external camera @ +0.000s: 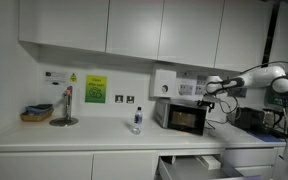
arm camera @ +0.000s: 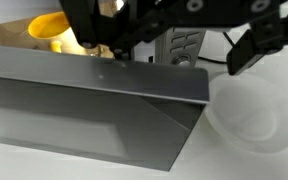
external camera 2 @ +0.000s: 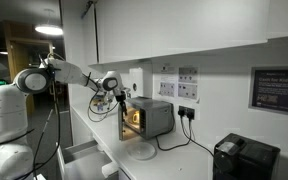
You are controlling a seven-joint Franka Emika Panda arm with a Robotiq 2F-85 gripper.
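A silver-grey microwave (external camera 2: 162, 116) stands on the counter with its door (arm camera: 84, 110) swung open. In the wrist view the door's grey edge crosses below my gripper. The gripper is open, one dark finger (arm camera: 262, 45) on the right and the other on the left, with the microwave's button panel (arm camera: 186, 42) visible in the background between them. Whether a finger touches the door I cannot tell. Inside the microwave, a yellow object (arm camera: 49, 25) shows at the upper left. A round white plate (arm camera: 252, 110) lies on the counter in front of the microwave.
A bottle (external camera: 138, 120) stands left of the microwave, with a tap (external camera: 68, 100) and a basket (external camera: 36, 112) farther left. An open drawer (external camera: 189, 166) juts out below the counter. A black appliance (external camera 2: 244, 160) and cables are on the microwave's other side.
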